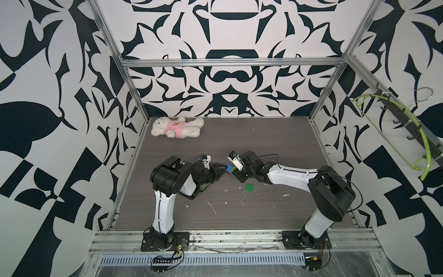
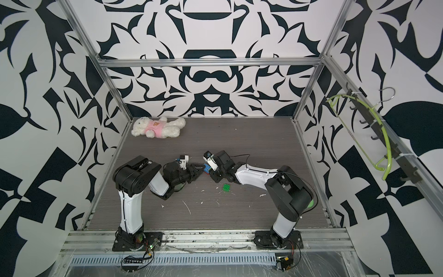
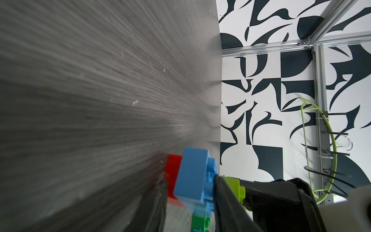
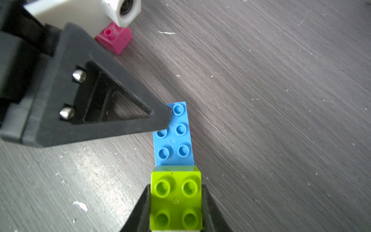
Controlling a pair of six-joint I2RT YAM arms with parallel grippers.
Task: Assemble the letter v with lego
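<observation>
A long blue brick (image 4: 173, 145) lies studs up between the two arms. My left gripper is shut on it, and one dark finger (image 4: 127, 104) reaches across from the left in the right wrist view. Against the blue brick's underside shows a red brick (image 3: 172, 170). My right gripper is shut on a lime brick (image 4: 176, 179), which overlaps the near end of the blue one. Whether their studs are pressed together I cannot tell. A green brick (image 1: 249, 188) rests alone on the table, just in front of the right gripper.
A pink brick (image 4: 114, 37) lies beside the left arm. The white teddy bear (image 1: 177, 127) lies at the back left, and a green hanger (image 1: 424, 143) hangs on the right wall. Small scraps litter the table (image 1: 272, 212); its back right is clear.
</observation>
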